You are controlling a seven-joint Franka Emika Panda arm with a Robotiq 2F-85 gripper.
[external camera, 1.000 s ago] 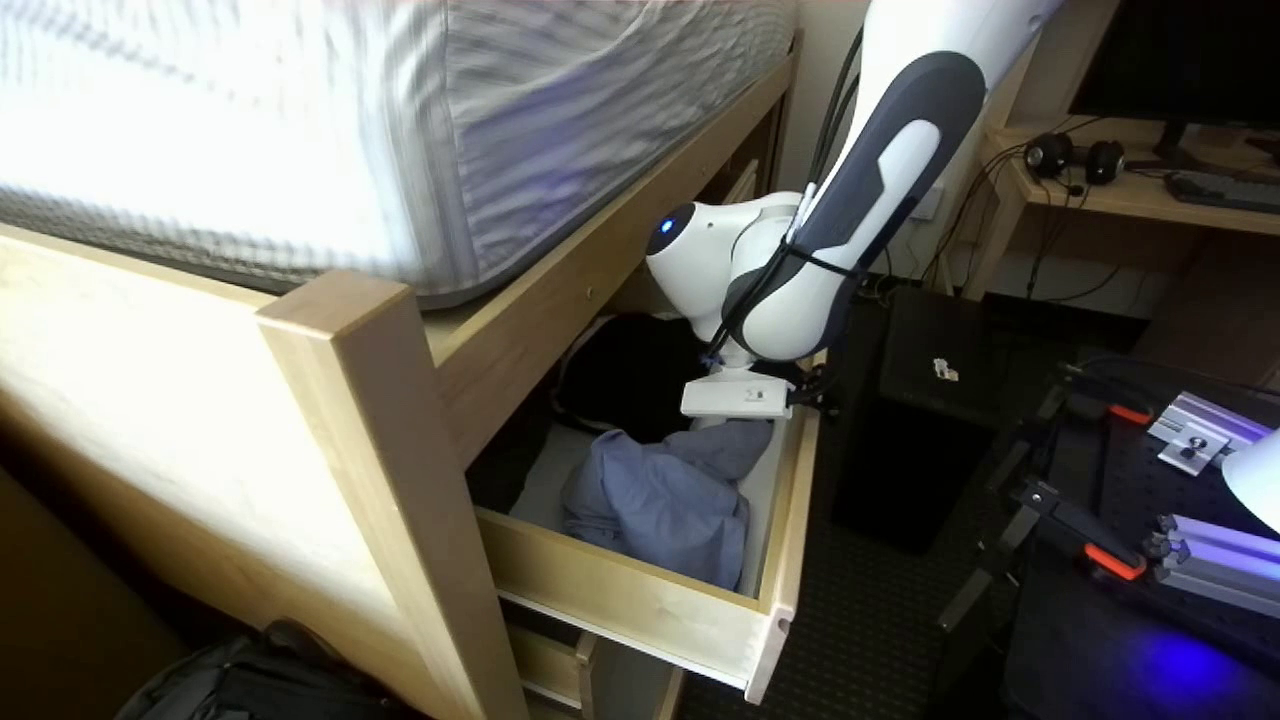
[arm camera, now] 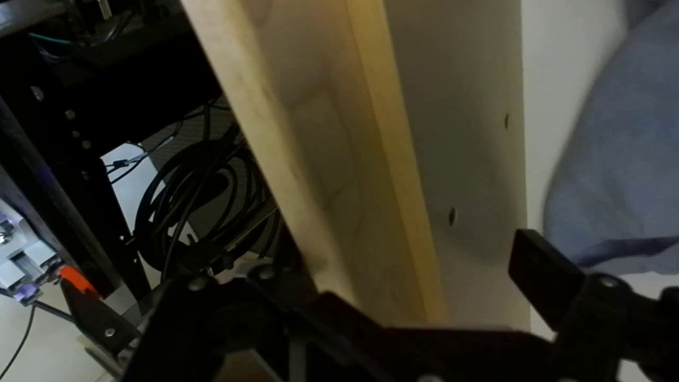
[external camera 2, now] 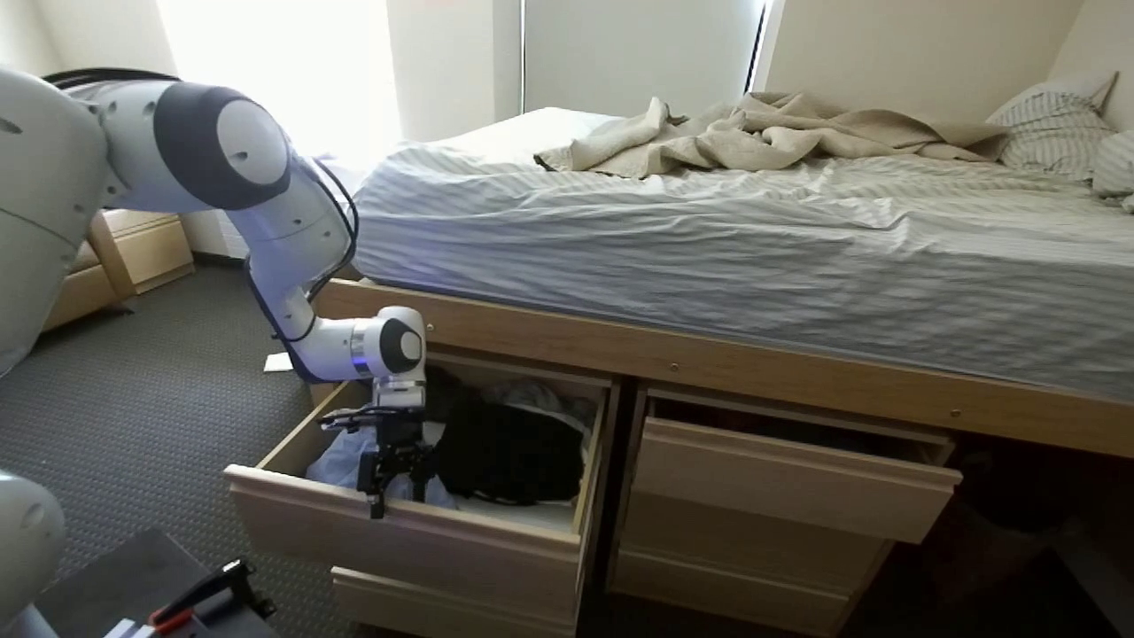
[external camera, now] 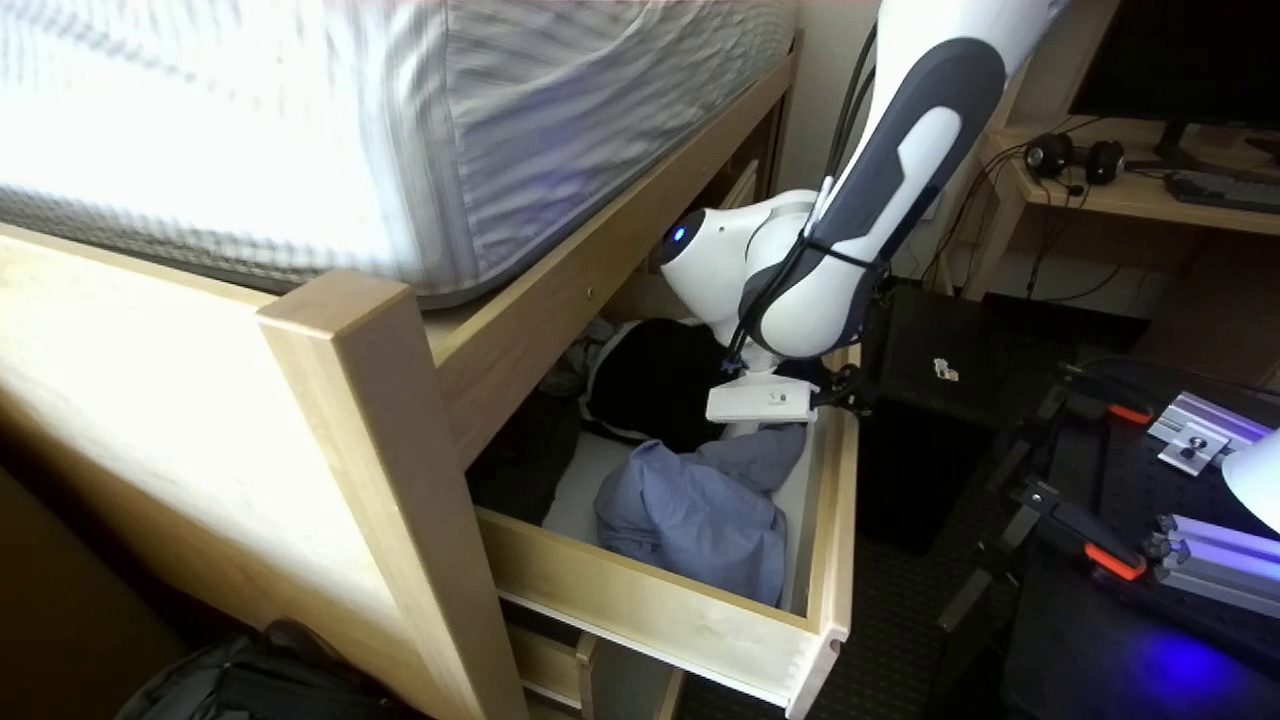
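Note:
An open wooden drawer under the bed shows its front panel (external camera 2: 478,542) in exterior view 2. Inside lie a blue-grey cloth (external camera: 696,510) and a black cloth (external camera: 654,384). My gripper (external camera 2: 398,500) points down over the front panel's top edge, one finger outside it and one inside. In the wrist view the gripper has its fingers wide apart, with the panel's wooden edge (arm camera: 305,191) running between them. The inner finger (arm camera: 541,274) is on the cloth's side; whether either finger touches the wood cannot be made out.
A second drawer (external camera 2: 797,478) stands partly open to the right in exterior view 2. Beyond the front panel are a black box (external camera: 936,408) and coiled black cables (arm camera: 197,191). A dark worktable (external camera: 1128,612) with metal profiles stands nearby. The bed rail (external camera: 624,252) overhangs the drawer.
In exterior view 1 the drawer has come farther out from the bed, to the right, with its cloths. My arm and gripper have shifted the same way.

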